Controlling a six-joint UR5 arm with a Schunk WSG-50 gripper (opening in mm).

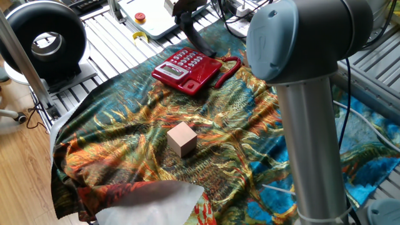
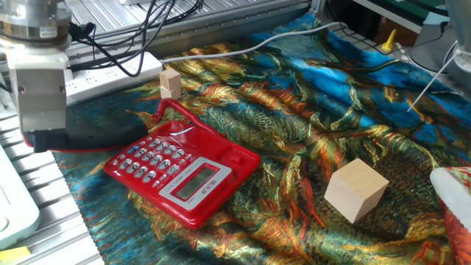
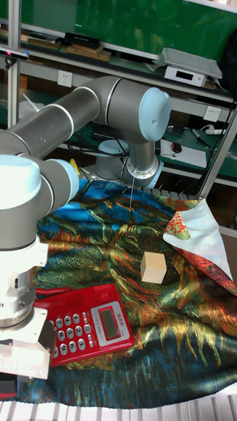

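A red telephone base (image 1: pixel 186 70) with silver keys and a small display lies on the patterned cloth (image 1: pixel 119 137). Its coiled red cord (image 2: pixel 188 118) runs along the far side in exterior view 2. At the left of that view, my gripper (image 2: pixel 50 140) points down beside the phone, shut on a dark curved handset (image 2: pixel 99 138) with a trace of red at its edge. The handset is held next to the keypad end, off the base. My fingers are only partly visible. Exterior view 3 cuts off the gripper's lower end at the left edge.
A wooden cube (image 2: pixel 356 190) rests on the cloth, clear of the phone. Near the white power strip (image 2: pixel 110 79) stands a smaller wooden block (image 2: pixel 170 85). Folded cloth (image 1: pixel 153 203) shows its white back at the front. Much of the rumpled cloth is free.
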